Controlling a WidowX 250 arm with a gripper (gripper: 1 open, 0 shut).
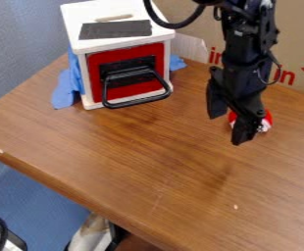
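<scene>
The black gripper [228, 118] hangs from the arm at the right of the view, pointing down over the wooden table [128, 176]. Just behind it, partly hidden, is a red and white object [264, 124]. Whether the fingers are open or shut, or have anything between them, is hard to tell.
A white toy oven [125, 83] with a red front and black handle stands at the back left on a blue cloth [67, 86]. A cardboard panel [292, 44] rises behind. The front and middle of the table are clear.
</scene>
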